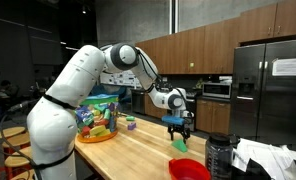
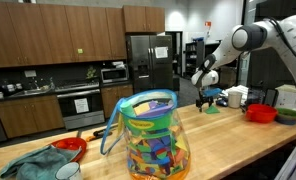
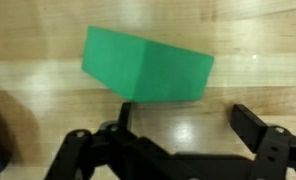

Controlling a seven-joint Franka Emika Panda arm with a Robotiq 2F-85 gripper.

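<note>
A green block (image 3: 148, 65) lies on the wooden table, filling the upper middle of the wrist view with its slanted faces. My gripper is open, and only bare wood shows between its fingertips. The block sits at the upper left of that gap, its lower edge close to the left finger (image 3: 125, 114). In exterior view 1 the gripper (image 1: 177, 133) hangs over the table near the green block (image 1: 179, 146). Exterior view 2 also has the green block (image 2: 212, 110) on the table by the lowered gripper; its fingers are too small there to judge.
A red bowl (image 1: 189, 170) and a dark lidded container (image 1: 219, 155) stand near the table's right side. A large clear tub of colourful blocks (image 2: 153, 140) stands at the opposite end, with another red bowl (image 2: 73, 149) nearby. The table's middle is mostly clear.
</note>
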